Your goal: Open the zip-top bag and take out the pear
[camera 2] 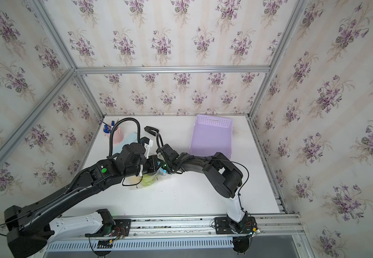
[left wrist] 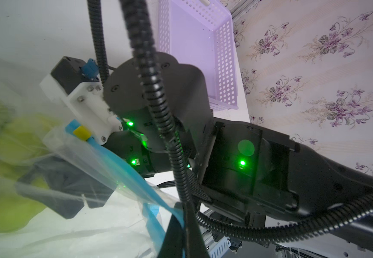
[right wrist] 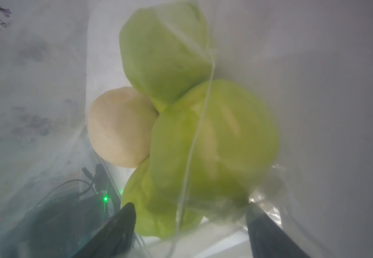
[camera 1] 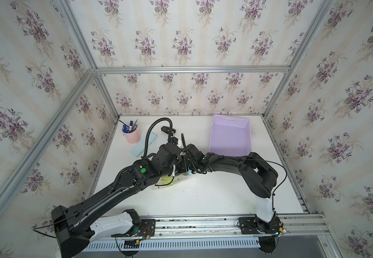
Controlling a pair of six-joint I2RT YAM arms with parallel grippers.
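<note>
The clear zip bag (camera 1: 167, 181) lies on the table under both arms. In the left wrist view my left gripper is shut on the bag's blue zip edge (left wrist: 139, 180). My right gripper is open down in the bag, its blurred fingers either side of the lower fruit. Through clear plastic the right wrist view shows several green pear-like fruits (right wrist: 212, 133) and a round pale fruit (right wrist: 119, 126). Both grippers are largely hidden by the arms in the top views.
A purple basket (camera 1: 230, 133) stands at the back right. At the back left are a pink pen cup (camera 1: 131, 136) and a light blue flat item (camera 1: 140, 148). The front right of the table is clear.
</note>
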